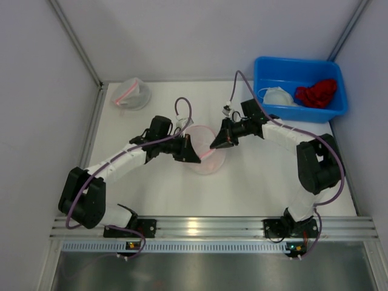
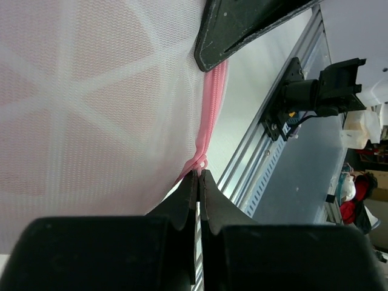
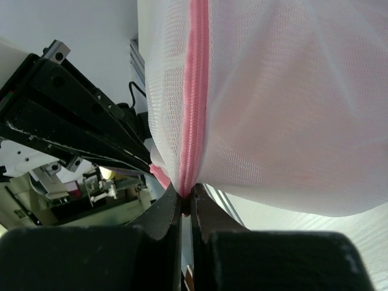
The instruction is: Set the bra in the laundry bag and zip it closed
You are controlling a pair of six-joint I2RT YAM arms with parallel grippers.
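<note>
A white mesh laundry bag [image 1: 208,168] with a pink zipper lies at the centre of the table between both grippers. My left gripper [image 1: 197,160] is shut on one end of the zipper [image 2: 210,109], at a pink loop in the left wrist view. My right gripper [image 1: 214,145] is shut on the other end of the pink zipper strip [image 3: 194,91], with white mesh beside it. The bra is not clearly identifiable; whether anything is inside the bag cannot be told.
A blue bin [image 1: 267,66] at the back right holds a red cloth [image 1: 316,92] and a white item [image 1: 279,97]. Another mesh bag [image 1: 131,92] lies at the back left. The front of the table is fairly clear.
</note>
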